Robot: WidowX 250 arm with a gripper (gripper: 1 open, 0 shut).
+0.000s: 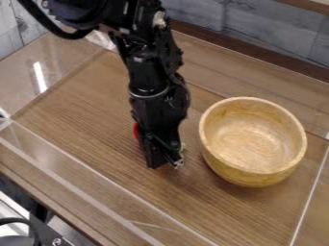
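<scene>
My black gripper (160,154) reaches down to the wooden table, left of a pale wooden bowl (253,142). Behind its lower part a small red object (138,132) shows, mostly hidden, with a bit of green at the gripper's right side. Whether anything is between the fingertips cannot be made out.
The bowl stands on the right of the table. The table's left and front areas are clear. A cable lies off the table at the lower left, and a raised edge runs along the back.
</scene>
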